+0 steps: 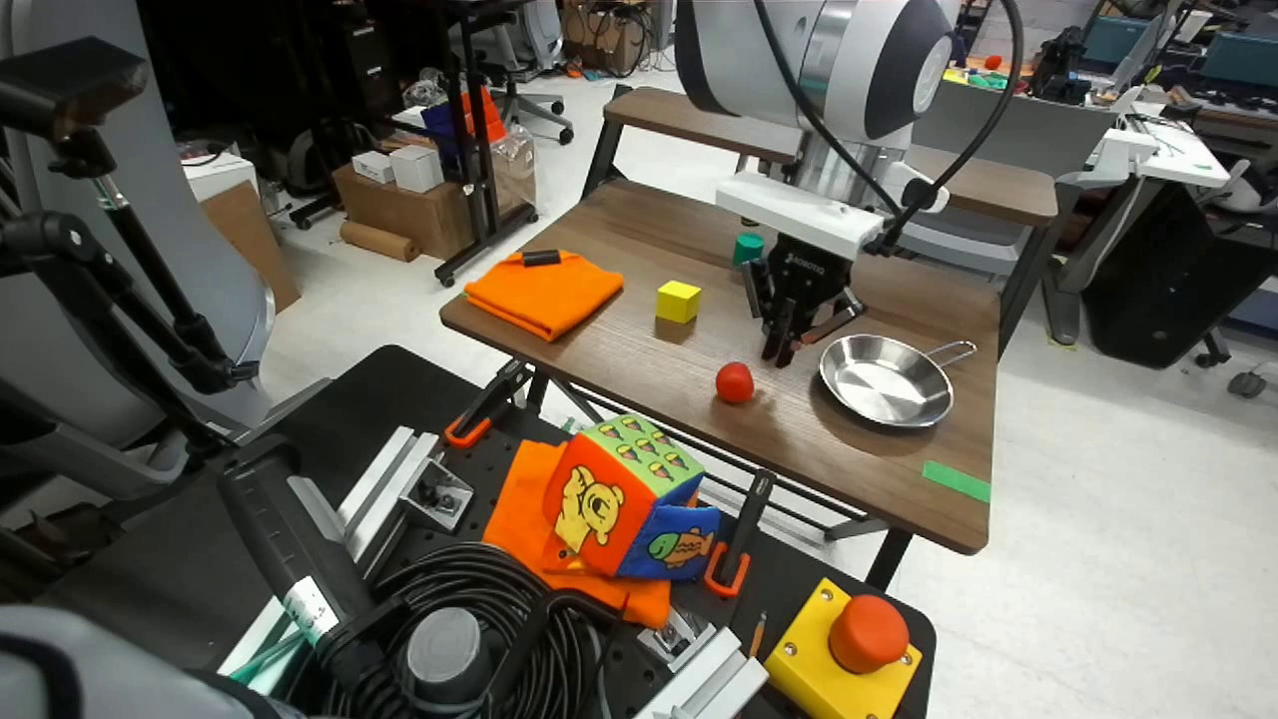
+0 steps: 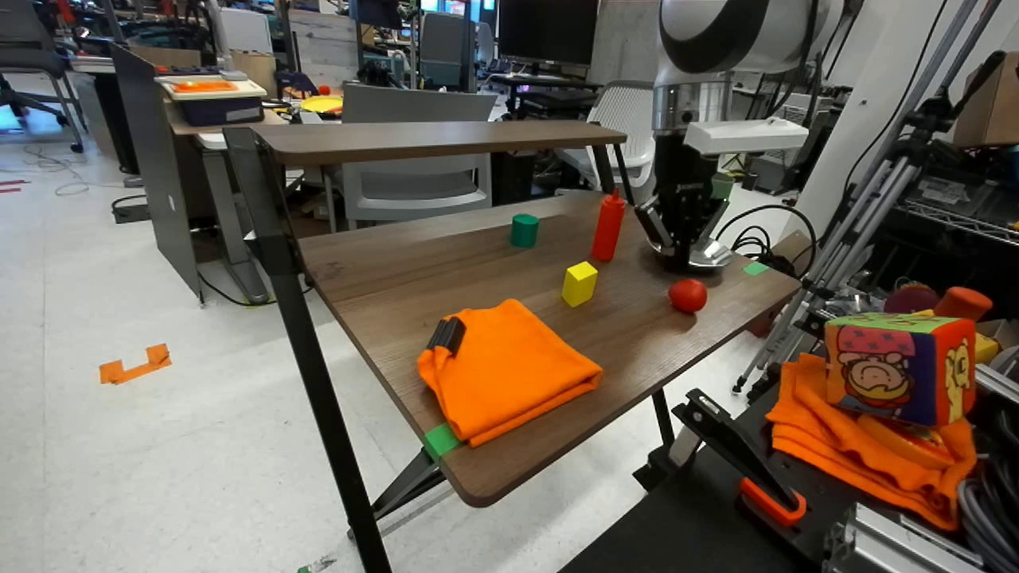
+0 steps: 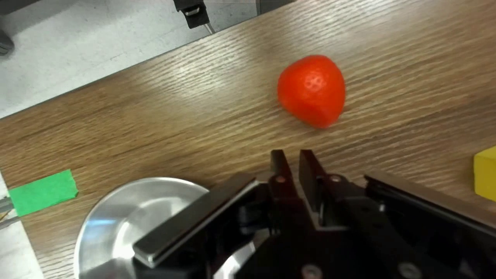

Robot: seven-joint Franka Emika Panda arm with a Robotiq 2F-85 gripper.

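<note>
My gripper (image 1: pixel 781 355) hangs over the table between a red ball-like object (image 1: pixel 734 382) and a silver pan (image 1: pixel 884 381). Its fingertips are close together in the wrist view, with a narrow gap and nothing between them. There, the red object (image 3: pixel 312 91) rests on the wood, clear of the fingers and beyond their tips. The pan (image 3: pixel 100 228) appears at lower left, partly hidden behind the gripper. From the second exterior view, the gripper (image 2: pixel 680 262) stands in front of the pan and covers much of it.
A yellow block (image 2: pixel 579 283), a green cylinder (image 2: pixel 525 230) and a red bottle (image 2: pixel 608 226) stand on the table. A folded orange cloth (image 1: pixel 545 294) lies at its left end. Bare tabletop separates the cloth from the block. A raised shelf (image 2: pixel 430 140) runs along the back.
</note>
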